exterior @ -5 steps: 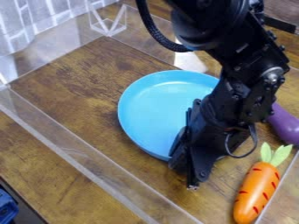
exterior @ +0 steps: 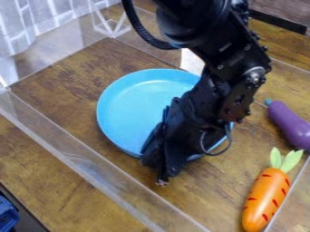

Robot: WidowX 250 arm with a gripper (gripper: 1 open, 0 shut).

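The black gripper (exterior: 161, 164) is low at the front of a blue plate (exterior: 127, 104), its fingers over or against the plate's near rim. It looks shut, with nothing visible between the fingertips, though the dark arm hides part of this area and much of the plate's right side.
An orange toy carrot (exterior: 264, 198) lies at the front right, a purple eggplant (exterior: 288, 125) behind it. A white object (exterior: 191, 60) stands behind the arm. Clear walls border the wooden surface (exterior: 67, 100), which is bare at left. A blue object (exterior: 6, 216) sits outside, bottom left.
The gripper and arm have moved left, and the blue plate has shifted left with them, away from the eggplant. The carrot has stayed put.
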